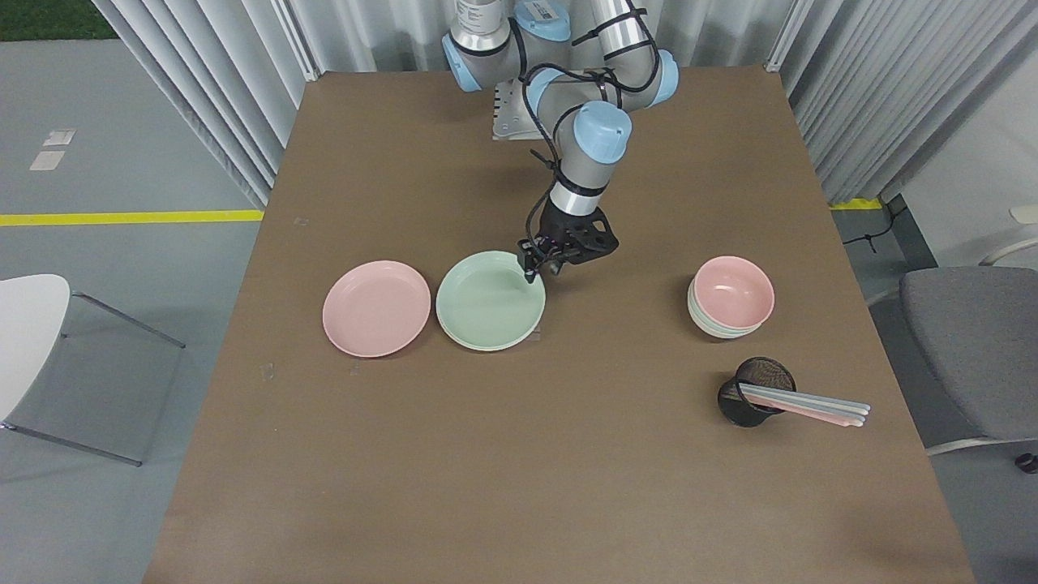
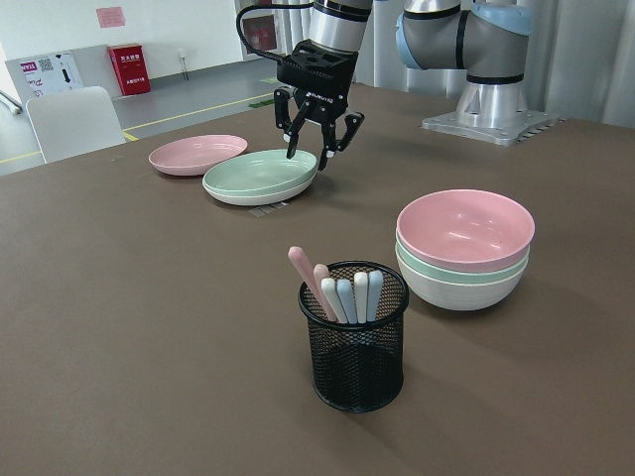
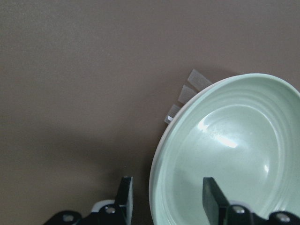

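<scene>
A mint plate [image 1: 486, 307] lies stacked on a white plate [image 2: 260, 201] in mid-table. Left of it is a pink plate [image 1: 375, 307]. My black gripper is open at the mint plate's edge nearest the robot's side: in the wrist view one finger is outside the rim and the other is over the plate, with nothing gripped.
Stacked pink, mint and white bowls [image 1: 731, 292] stand to the right. Nearer the front right is a black mesh cup [image 2: 355, 362] holding several chopsticks [image 1: 808, 407]. The front of the table [image 1: 555, 487] is clear.
</scene>
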